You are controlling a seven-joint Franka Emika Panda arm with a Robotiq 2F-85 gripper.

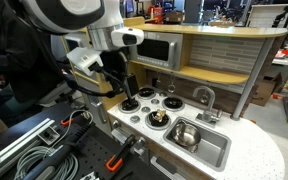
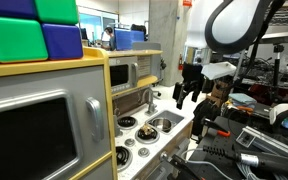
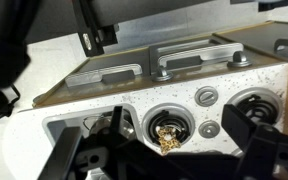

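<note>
My gripper [image 1: 122,90] hangs in the air near the front left of the toy stove, its fingers apart and empty. In the wrist view the two black fingers [image 3: 246,137] stand wide apart over the countertop. Between them, a small yellowish-brown item [image 3: 168,138] lies in the dark round pan or burner [image 1: 158,118] nearest the sink. A metal pot [image 1: 186,134] sits in the sink [image 1: 213,148]; one finger partly hides it in the wrist view. Exterior view 2 shows the gripper [image 2: 189,108] in front of the counter, well above it.
Several other burners [image 1: 173,103] share the white counter. A faucet [image 1: 209,98] rises behind the sink, and a microwave [image 1: 156,48] hangs under the wooden shelf. Cabinet doors with metal handles [image 3: 199,55] line the front. Cables [image 1: 44,160] lie near the arm's base.
</note>
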